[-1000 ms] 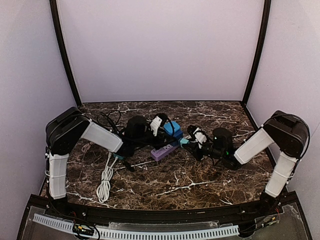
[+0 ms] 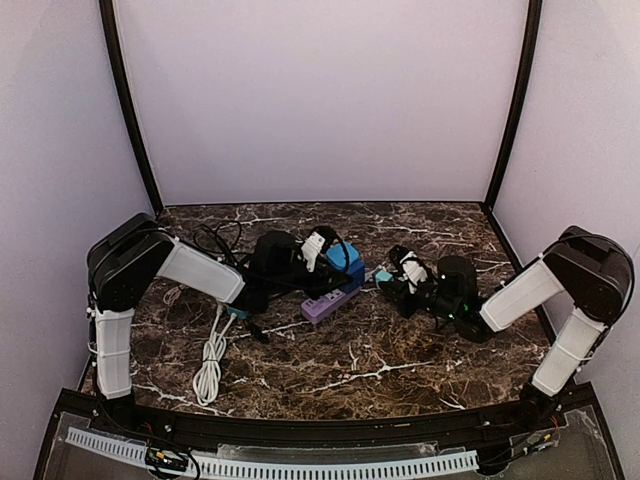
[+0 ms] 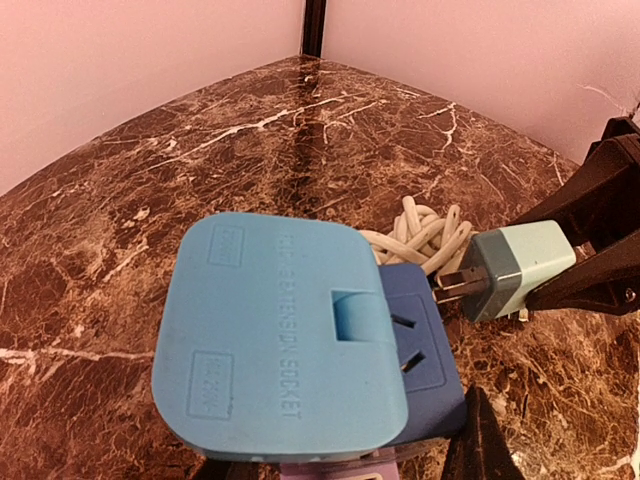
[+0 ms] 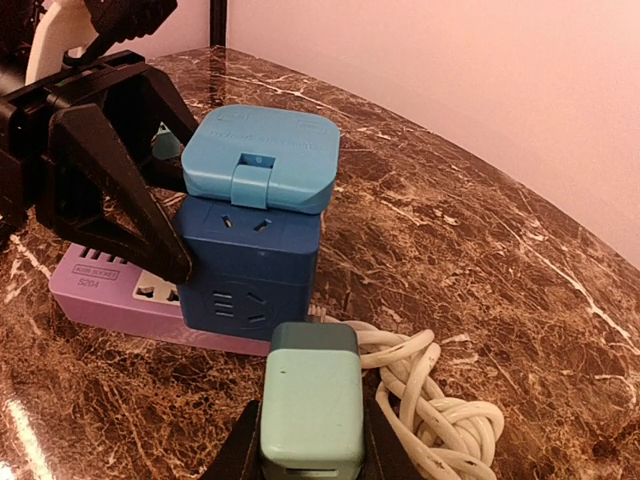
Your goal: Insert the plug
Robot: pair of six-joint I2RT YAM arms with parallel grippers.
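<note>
A pale green plug (image 4: 312, 405) with a grey front is gripped by my right gripper (image 2: 390, 281). Its metal prongs (image 3: 462, 284) point toward a dark blue socket block (image 4: 248, 262), a gap apart from it. Slots show on the block's face and top, and a light blue lid (image 4: 262, 155) stands raised over it. My left gripper (image 2: 343, 272) is shut on the blue block, one finger (image 4: 120, 195) along its near side; the far finger is partly hidden. The block sits at the end of a purple power strip (image 2: 330, 303).
A white cable coil (image 4: 425, 400) lies on the marble table beside the block. Another white cable bundle (image 2: 208, 372) rests at the front left. Free table lies in front of the two grippers.
Between about a second ago and now, my right gripper has drawn back to the right with the plug, widening the gap to the blue block. The left arm keeps its place.
</note>
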